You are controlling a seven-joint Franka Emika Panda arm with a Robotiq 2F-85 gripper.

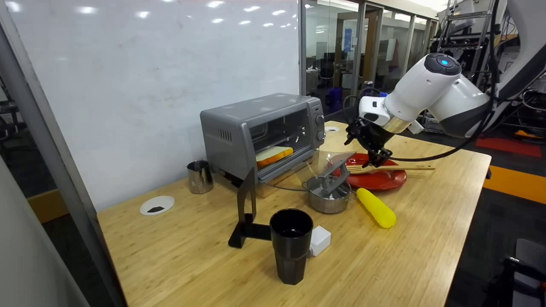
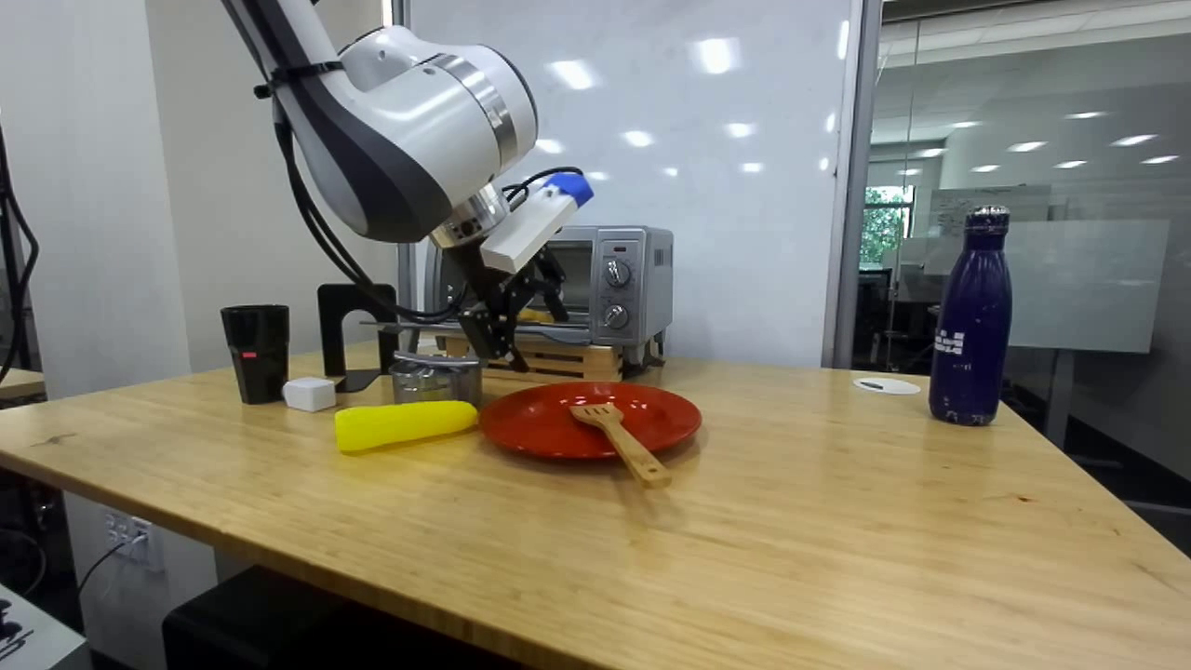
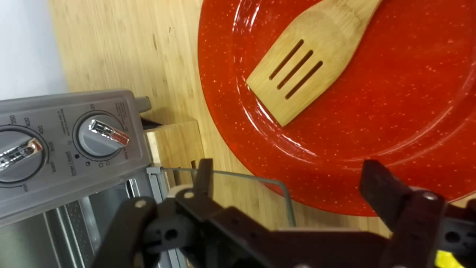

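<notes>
My gripper is open and empty, its black fingers spread wide above the table. In the wrist view it hangs over the near rim of the red plate and the toaster oven's lowered glass door. A slotted wooden spatula lies on the plate, its handle reaching past the rim in exterior view 2. The grey toaster oven stands open with a slice of bread inside. Left of the plate in exterior view 2 lies a yellow object; behind it is a small lidded metal pot.
Toward the front stand a black cup, a white block and a black stand. A metal cup is beside the oven. A purple bottle stands at the far right in exterior view 2, with bare table before it.
</notes>
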